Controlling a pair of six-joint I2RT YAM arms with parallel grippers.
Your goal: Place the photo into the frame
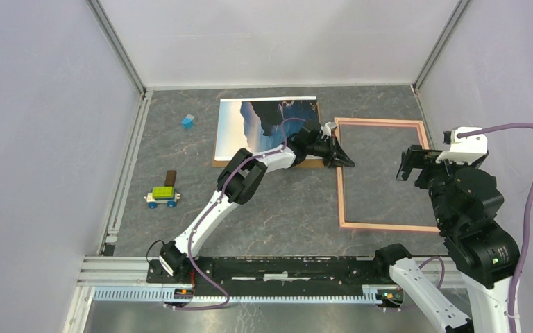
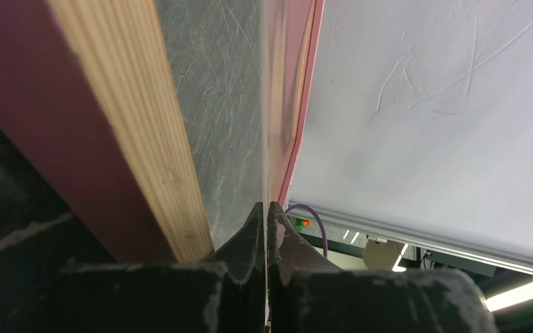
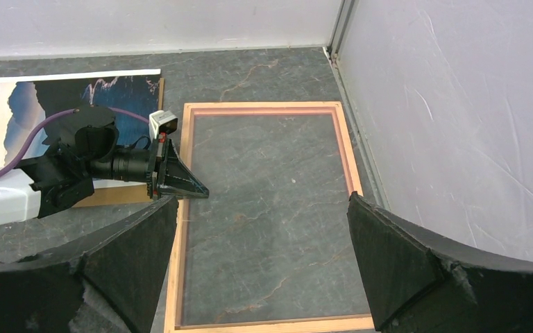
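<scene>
The photo (image 1: 232, 132), a pale sky beside dark rocks and blue water, lies flat on a brown backing board (image 1: 221, 164) left of the frame. The wooden frame (image 1: 341, 201) rests on the table to the right. My left gripper (image 1: 351, 165) reaches over the photo's lower right corner and across the frame's left bar, tips just inside. In the left wrist view its fingers are shut on a thin clear sheet (image 2: 265, 125), seen edge-on; the sheet's extent is hard to see. My right gripper stands open and empty, high above the right side.
A small blue block (image 1: 188, 121), a toy car (image 1: 162, 195) and a dark brown block (image 1: 171, 178) are on the table's left part. White walls border the table; the right wall (image 3: 458, 118) stands close to the frame. Clear table lies below the photo.
</scene>
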